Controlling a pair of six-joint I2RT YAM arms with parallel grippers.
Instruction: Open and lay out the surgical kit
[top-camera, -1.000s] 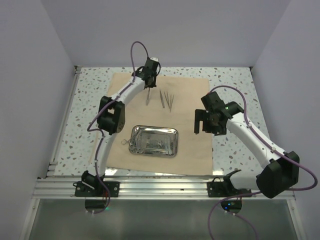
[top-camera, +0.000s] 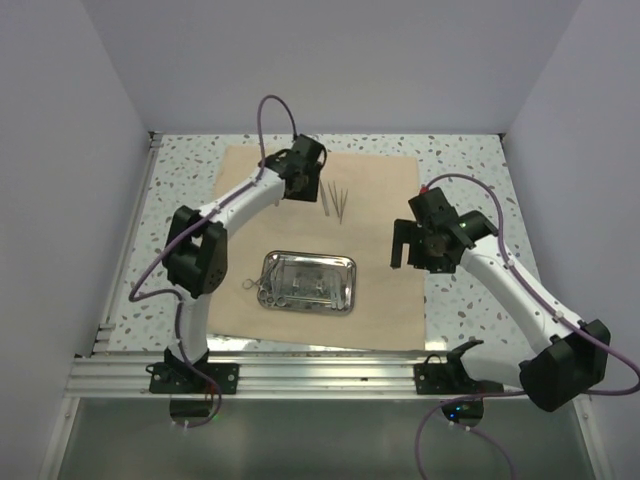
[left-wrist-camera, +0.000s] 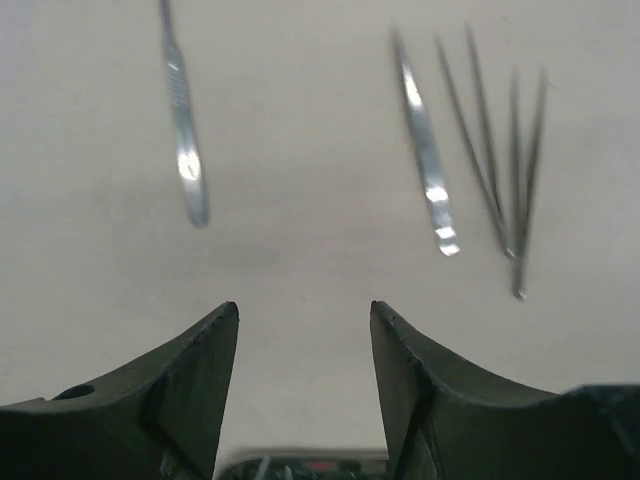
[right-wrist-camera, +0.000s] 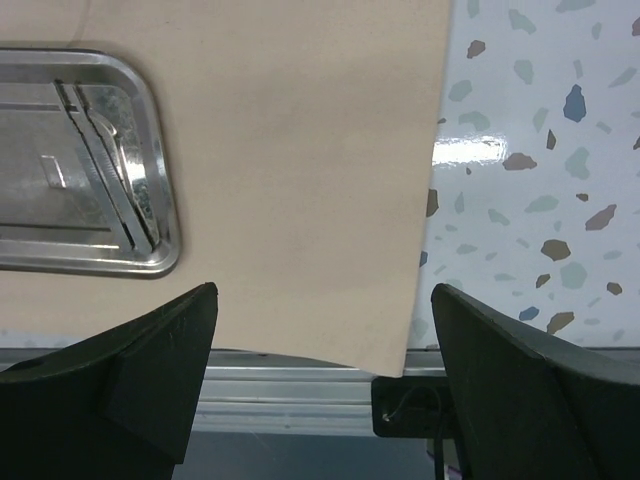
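Slim metal tools lie on the beige cloth (top-camera: 380, 310): a scalpel handle (left-wrist-camera: 187, 150), a second flat tool (left-wrist-camera: 428, 170) and several thin pointed instruments (left-wrist-camera: 525, 190). My left gripper is over them, part open, nothing between its fingers. The steel tray (top-camera: 352, 285) lies nearer the front, holding more instruments, with scissor rings at its left. My right gripper stands open and empty over the cloth's right side, right of the tray.
Speckled table (right-wrist-camera: 540, 170) shows around the cloth. The right of the cloth is clear. Metal rails (top-camera: 300, 370) run along the front edge.
My left arm has come forward and up, toward the tray, leaving the tools lying on the cloth. The right arm has shifted very slightly.
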